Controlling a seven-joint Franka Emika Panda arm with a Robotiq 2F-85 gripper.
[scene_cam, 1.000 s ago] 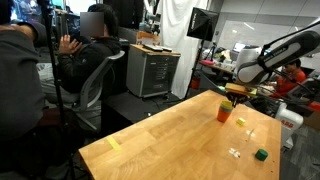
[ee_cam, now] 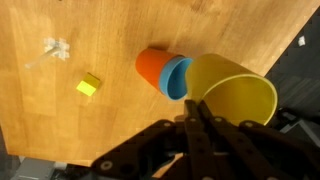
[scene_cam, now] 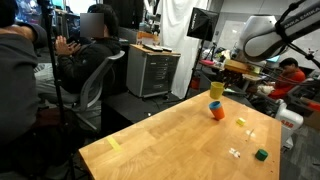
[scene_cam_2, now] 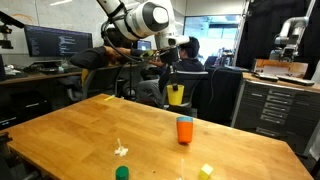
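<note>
A yellow cup hangs in the air, with my gripper shut on its rim. In exterior view 2 the yellow cup is above and a little left of an orange cup, clear of it. A blue cup sits nested inside the orange cup, its rim showing at the top. The wrist view looks into the open mouth of the yellow cup, which appears empty. Part of the blue cup's opening is hidden behind the yellow cup there.
A yellow block and a green object lie on the wooden table, along with small white pieces. The table's wide area away from the cups is clear. Chairs and a drawer cabinet stand beyond it.
One second ago my gripper was down at the orange cup. My gripper is higher now than it was about a second ago in exterior view 1.
</note>
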